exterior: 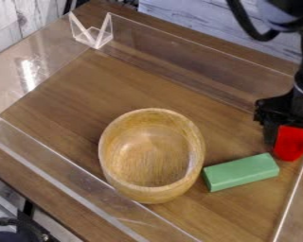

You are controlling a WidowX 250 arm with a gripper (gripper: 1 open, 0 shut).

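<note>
My black gripper [283, 115] is at the right edge of the view, open, its fingers low over a red object [291, 146] that they partly cover; contact between them is hard to tell. Left of and below the red object lies a green block [240, 172]. A wooden bowl [151, 121] stands to the left of the green block.
The wooden table [103, 80] is clear at the upper left and middle. Clear walls run along its sides, and a small clear plastic piece [94, 28] sits at the top left.
</note>
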